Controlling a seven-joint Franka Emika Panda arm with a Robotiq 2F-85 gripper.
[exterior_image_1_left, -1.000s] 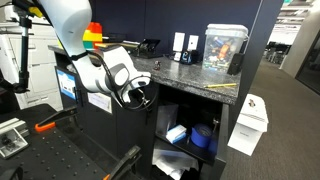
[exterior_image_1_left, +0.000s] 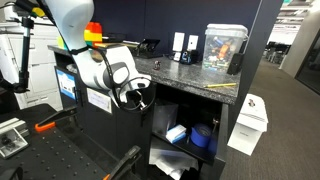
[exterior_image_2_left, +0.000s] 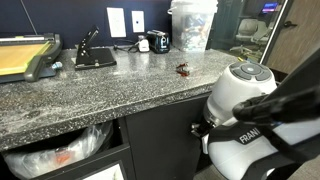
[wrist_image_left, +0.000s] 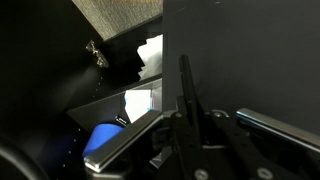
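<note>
In the first exterior view, my gripper (exterior_image_1_left: 136, 98) is at the dark front of the counter, left of the open cabinet bay. The wrist view shows a thin dark upright piece (wrist_image_left: 187, 85) on the dark panel (wrist_image_left: 255, 65), and my gripper is shut on it. Black on black hides the exact contact between fingertips and piece. Seen from the second exterior view, the gripper (exterior_image_2_left: 203, 128) meets the dark front panel (exterior_image_2_left: 158, 145) just below the countertop, partly covered by the white arm.
Inside the open bay are a blue round item (exterior_image_1_left: 201, 135), a small blue and white box (exterior_image_1_left: 176, 133) and a white bag (exterior_image_1_left: 172, 162) lower down. On the counter stands a clear tub (exterior_image_1_left: 223, 48). A white box (exterior_image_1_left: 248, 125) is beside the cabinet's right end.
The arm's white links have shifted slightly. My gripper stays at nearly the same spot on the cabinet front, and the cabinet's contents look unmoved.
</note>
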